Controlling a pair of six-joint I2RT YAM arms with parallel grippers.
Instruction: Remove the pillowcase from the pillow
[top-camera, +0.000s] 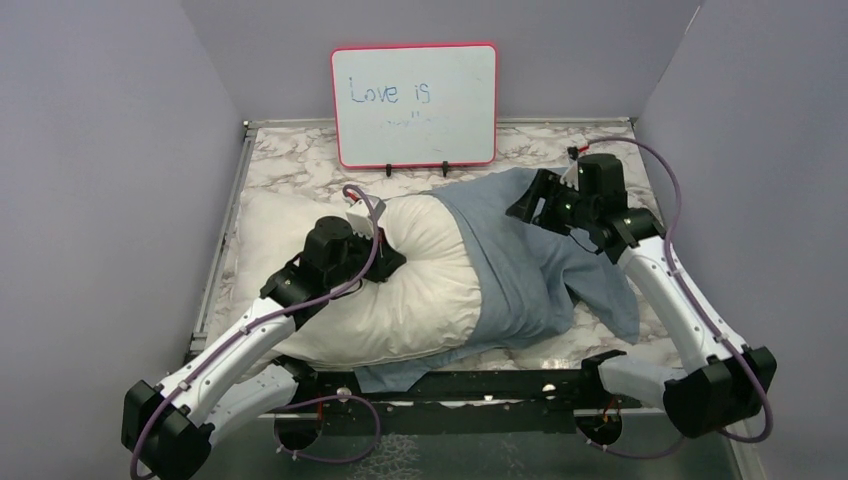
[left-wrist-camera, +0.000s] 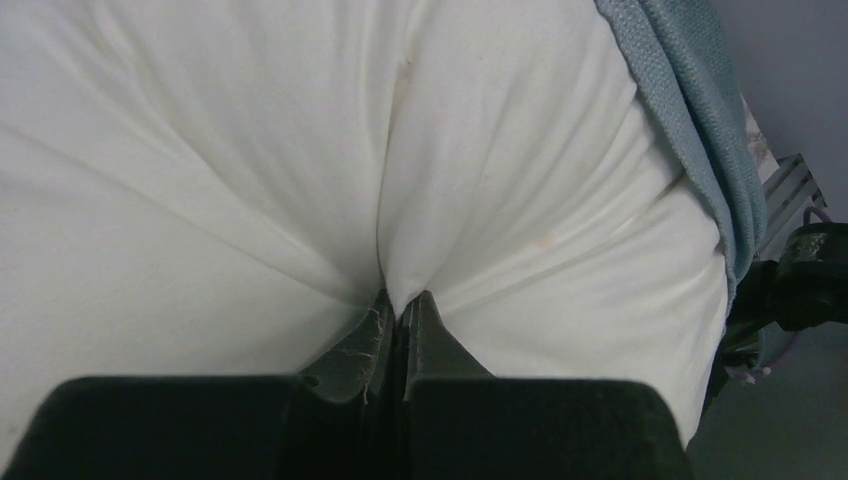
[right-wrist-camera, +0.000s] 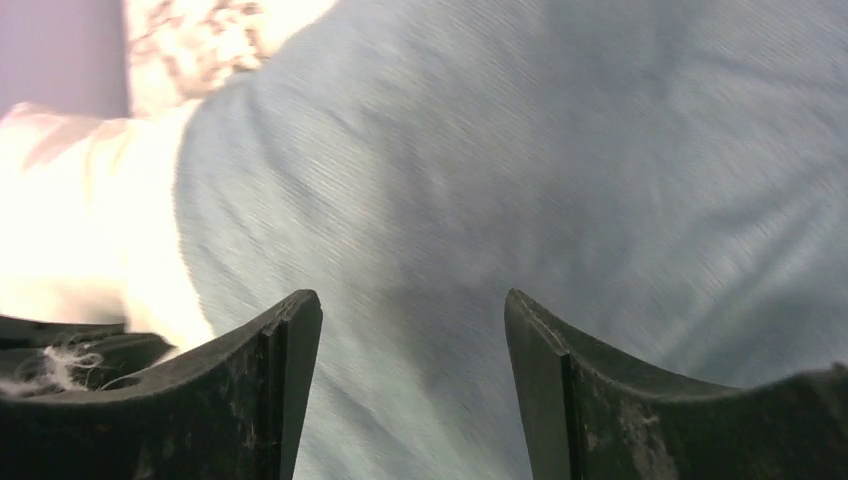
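Note:
A white pillow (top-camera: 425, 300) fills the left and middle of the table, its cloth drawn into creases. My left gripper (top-camera: 398, 266) is shut on a pinch of that white cloth; in the left wrist view the fold (left-wrist-camera: 405, 270) runs in between the fingertips. The blue-grey pillowcase (top-camera: 505, 270) still wraps the pillow's right end and spreads loose and rumpled to the right. Above the pillowcase's upper part my right gripper (top-camera: 524, 214) stands open. Blue cloth (right-wrist-camera: 420, 200) shows between its parted fingers (right-wrist-camera: 285, 350) in the right wrist view, with nothing held.
A whiteboard (top-camera: 414, 105) with writing stands at the back of the marble-patterned table (top-camera: 290, 160). Grey walls close in both sides. A dark rail (top-camera: 450, 385) runs along the front edge. Bare table shows at the right front.

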